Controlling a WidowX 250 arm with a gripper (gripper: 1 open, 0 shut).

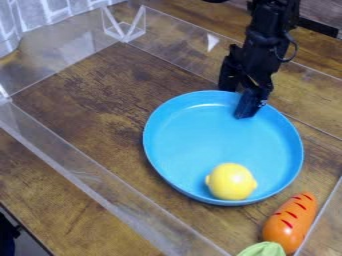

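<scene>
My black gripper (249,94) reaches down from the top of the view to the far rim of a round blue dish (190,142); its fingers are dark and overlap, so whether they are open cannot be made out. A yellow lemon-like object (231,182) lies in the front part of the dish.
An orange toy carrot (293,219) with a pale green top lies at the front right. Clear plastic walls border the wooden surface (87,90). The wood to the left of the dish is bare.
</scene>
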